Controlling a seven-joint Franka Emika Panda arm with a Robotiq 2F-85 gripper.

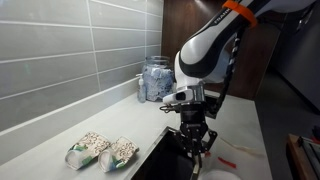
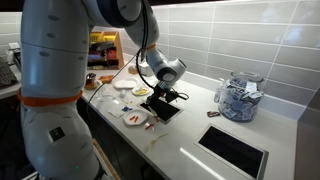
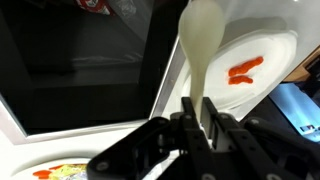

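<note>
In the wrist view, a white spoon-like utensil (image 3: 201, 35) points away from my gripper, which is shut on its narrow handle. Beneath it lies the edge between the dark sink basin (image 3: 75, 103) and a white oval plate (image 3: 223, 92) bearing red pieces (image 3: 240, 74). Exterior view 1 has the gripper (image 1: 197, 152) low at the right side of the sink (image 1: 165, 160), its tips hard to make out. In exterior view 2 the arm reaches over the sink (image 2: 172, 112), the plate (image 2: 135, 118) beside it.
Two patterned cups or cans (image 1: 87, 150) lie on the counter left of the sink in exterior view 1. Behind stand a large glass jar (image 1: 157, 78) and a small bottle (image 1: 141, 88). Another plate with orange food (image 3: 62, 170) shows at the wrist view's lower left. Counter (image 2: 180, 155) near the front is mostly clear.
</note>
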